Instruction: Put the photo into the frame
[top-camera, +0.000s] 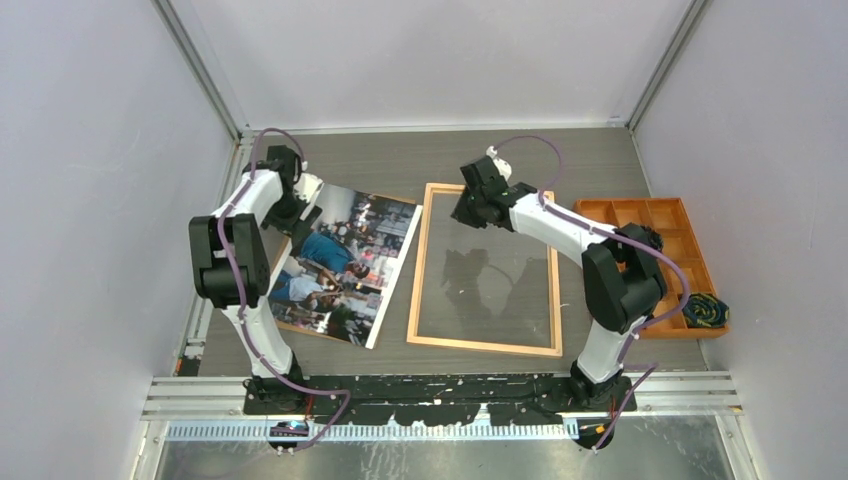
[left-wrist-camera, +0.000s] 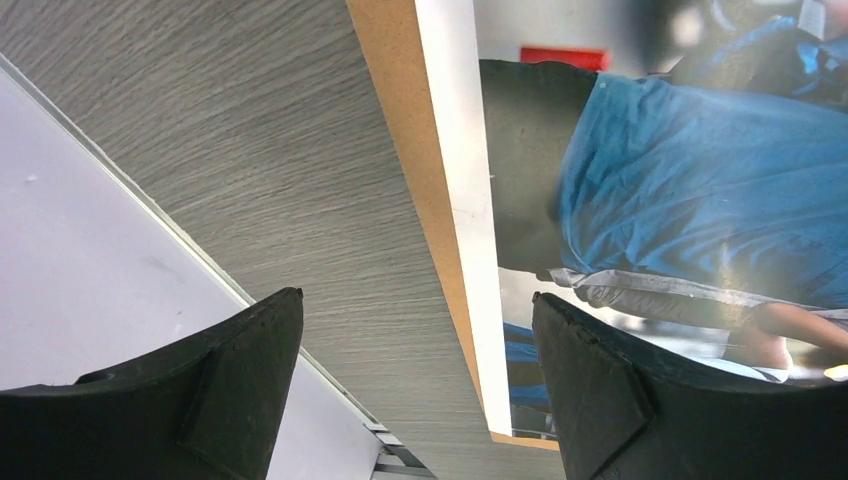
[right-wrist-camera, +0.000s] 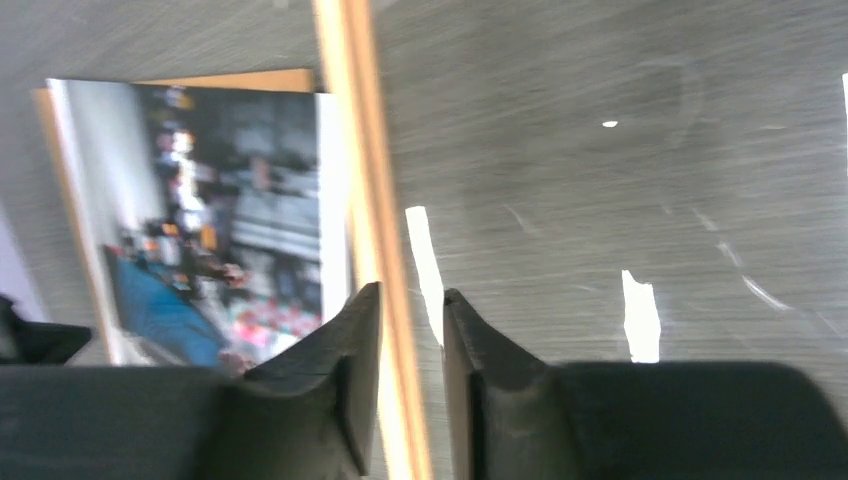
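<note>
The photo (top-camera: 350, 265), a crowd scene with a figure in blue, lies tilted on a brown board (top-camera: 320, 332) at the left; the board sticks out along some edges. To its right rests the empty wooden frame (top-camera: 480, 345). At the photo's upper left edge is my left gripper, its fingers wide apart, with a white photo border (left-wrist-camera: 465, 200) and board edge showing between and beyond them. Over the frame's upper left part hovers my right gripper, its fingers a small gap apart with nothing held. Frame rail (right-wrist-camera: 375, 200) passes behind those fingers.
An orange compartment box (top-camera: 680, 255) stands at the right, partly behind the right arm, with a dark coiled bundle (top-camera: 705, 310) in it. Table is bare behind the photo and frame. The left wall lies close to my left gripper.
</note>
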